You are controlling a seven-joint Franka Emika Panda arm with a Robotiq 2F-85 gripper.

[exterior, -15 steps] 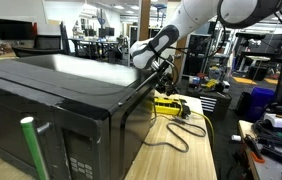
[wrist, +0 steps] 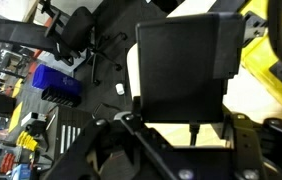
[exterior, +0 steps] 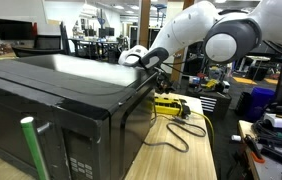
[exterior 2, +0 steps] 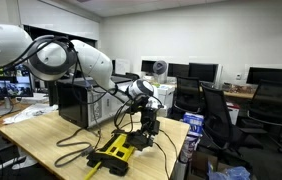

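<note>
My gripper (exterior 2: 147, 122) hangs low over the table, beside a yellow-and-black item (exterior 2: 115, 150). In the wrist view a dark, blocky object (wrist: 183, 85) fills the space in front of the gripper, which is shut on it. Its upper part looks darker than its lower part, and what it is cannot be made out. Behind the large black oven-like box (exterior: 99, 130), the gripper shows only small and dark.
The black box (exterior 2: 73, 105) stands on the wooden table (exterior 2: 47, 140). Dark cables (exterior 2: 73, 152) lie loosely over the tabletop near the yellow item. Beyond the table are office chairs (exterior 2: 221, 118) and a blue bin (exterior 2: 229, 173).
The arm's upper links have swung left and now look larger in exterior view 1. The black box and the yellow item keep their places.
</note>
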